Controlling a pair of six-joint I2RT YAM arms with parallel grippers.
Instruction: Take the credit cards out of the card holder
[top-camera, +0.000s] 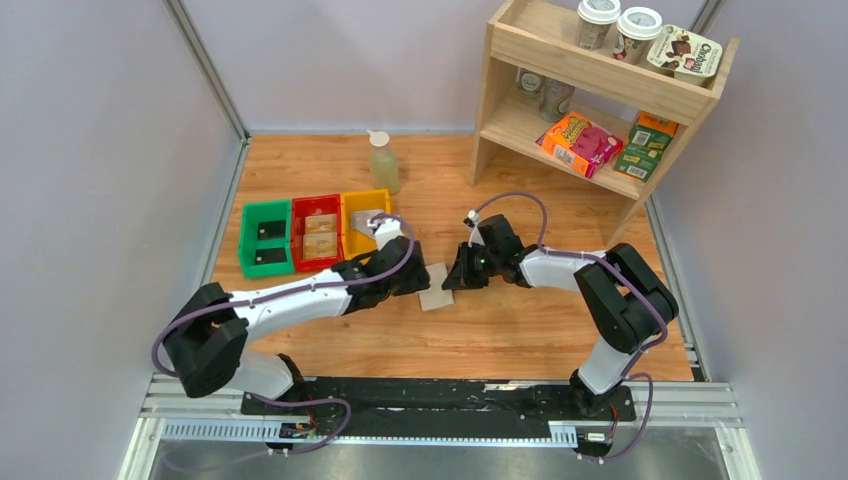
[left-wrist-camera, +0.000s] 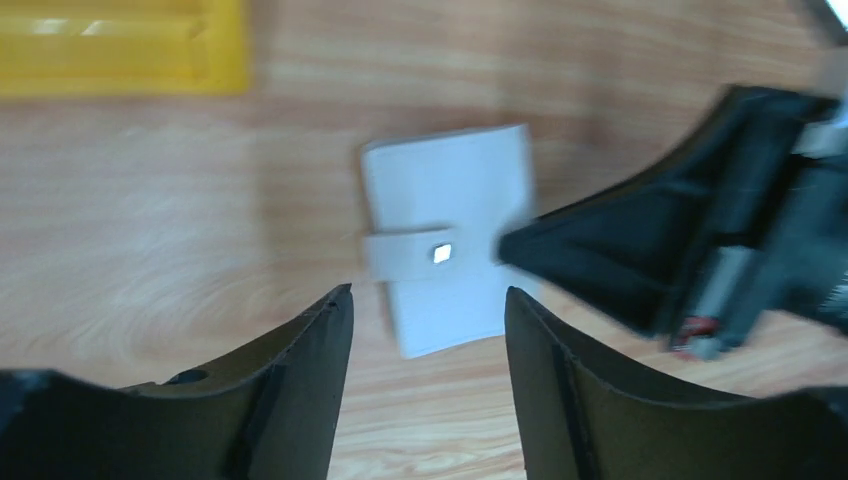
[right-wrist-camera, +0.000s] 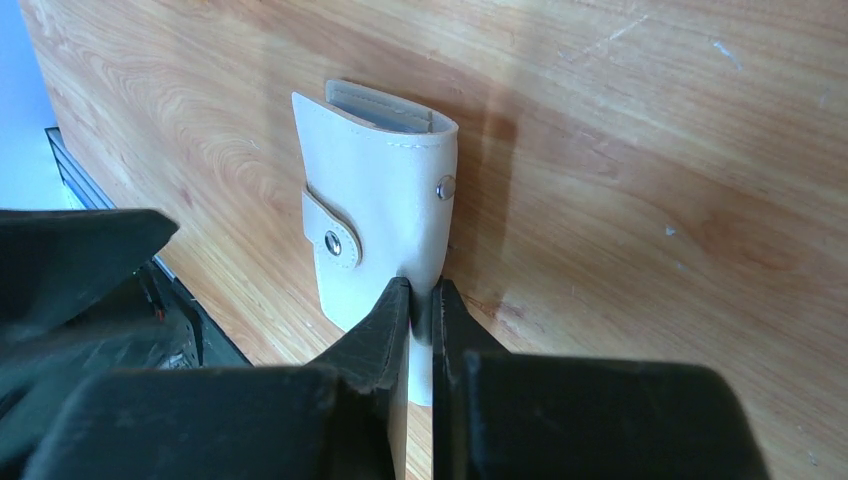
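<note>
A pale card holder (top-camera: 437, 287) stands out against the wooden table between my two grippers. In the right wrist view the holder (right-wrist-camera: 375, 190) has its strap (right-wrist-camera: 331, 232) snapped across the front, and no cards show in its top fold. My right gripper is shut on the holder's edge. My left gripper is open, its fingers (left-wrist-camera: 305, 365) apart and empty, with the holder (left-wrist-camera: 440, 190) in view beyond them. The left finger also shows dark at the left of the right wrist view.
Green (top-camera: 246, 216), red (top-camera: 297, 230) and yellow (top-camera: 347, 200) bins stand behind the left arm, holding small items. Behind them is a pump bottle (top-camera: 384, 165). A wooden shelf (top-camera: 600, 75) with goods fills the back right. Table front and right are fairly clear.
</note>
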